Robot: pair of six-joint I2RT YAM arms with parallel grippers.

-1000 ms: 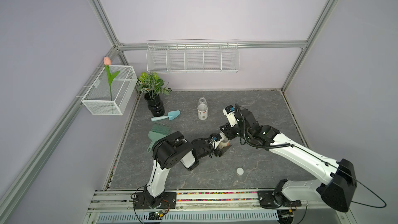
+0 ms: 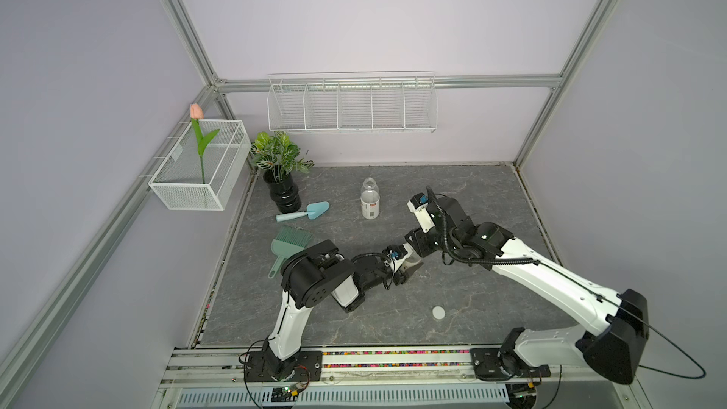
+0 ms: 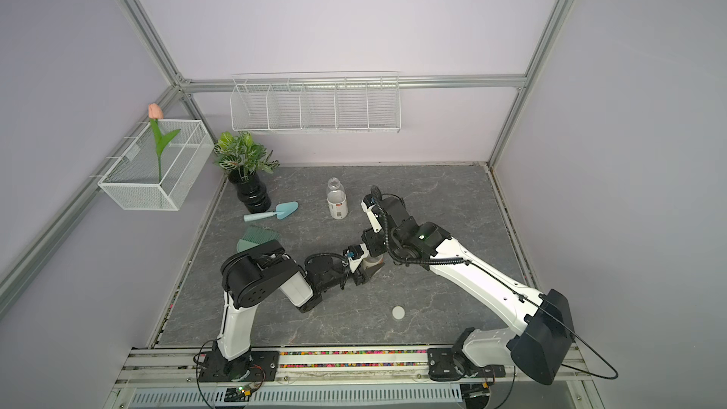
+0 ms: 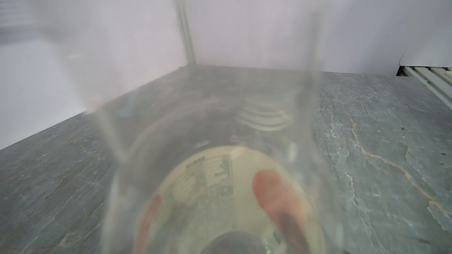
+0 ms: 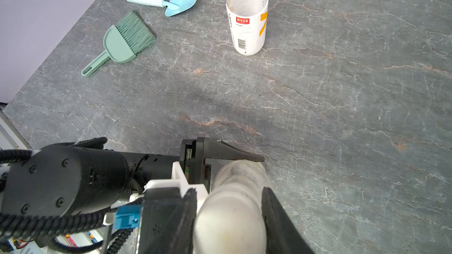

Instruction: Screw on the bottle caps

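A clear bottle point(image 5: 240, 170) with a pale label stands at my left gripper point(image 2: 411, 266), which reaches around it low down. One dark left finger point(image 5: 230, 151) lies along the bottle's far side in the right wrist view; the other is hidden, so how firmly it grips does not show. In the left wrist view the bottle point(image 4: 211, 131) fills the middle. My right gripper is shut on a white cap point(image 5: 230, 225), over the bottle's neck. Whether cap and mouth touch is hidden. A second bottle point(image 2: 369, 200), uncapped, stands upright farther back.
A loose white cap point(image 2: 438, 312) lies near the front. To the left are a green brush point(image 5: 120, 42), a blue trowel point(image 5: 174, 2) and a black vase point(image 2: 283, 191) with a plant. Bare table point(image 2: 484, 310) shows at right.
Over the last second my right gripper has shifted slightly to the right and toward the front. The left arm has shifted slightly to the right; the rear bottle looks still.
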